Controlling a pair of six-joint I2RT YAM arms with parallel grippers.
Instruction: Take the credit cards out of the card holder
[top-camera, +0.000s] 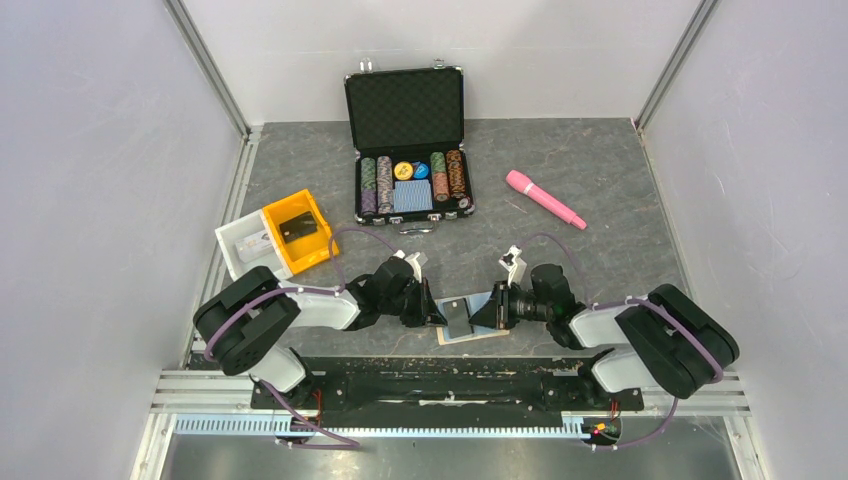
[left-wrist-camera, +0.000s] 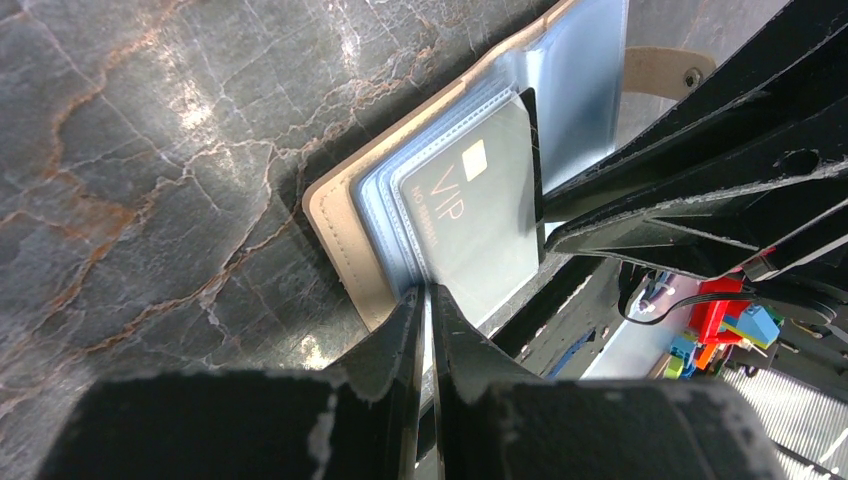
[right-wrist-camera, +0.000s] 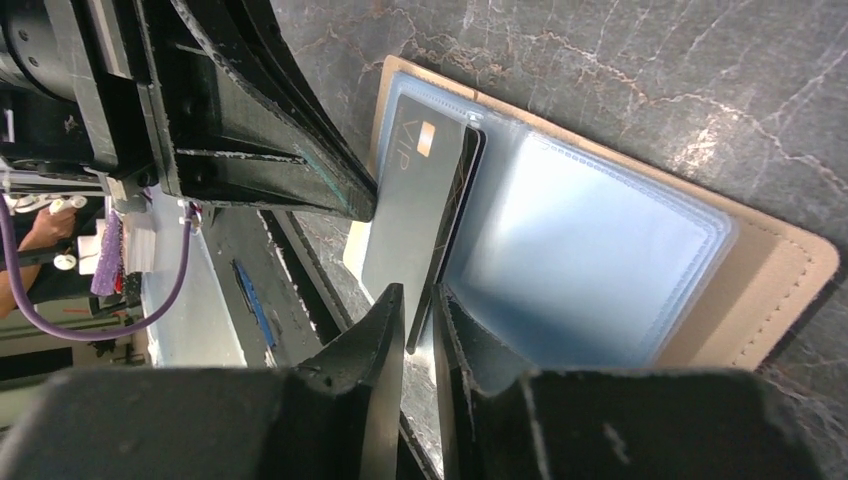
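Observation:
The tan card holder (right-wrist-camera: 775, 255) lies open on the table with its clear bluish sleeves (right-wrist-camera: 600, 235) showing. A grey card marked VIP (left-wrist-camera: 480, 200) sits in a sleeve, its dark edge standing out at the side toward the right gripper. At the holder's near corner my left gripper is shut on the sleeve edge, which shows thinly between the fingers. My right gripper stands slightly open, its two fingertips on either side of the card's projecting edge near its lower corner. In the top view, both grippers cover parts of the holder.
An orange and white box (top-camera: 318, 253) at the left holds a dark card (top-camera: 298, 227) and a pale one (top-camera: 254, 245). Behind stands an open poker case (top-camera: 407, 140); a pink microphone-shaped object (top-camera: 545, 199) lies back right. Bare table separates them from the holder.

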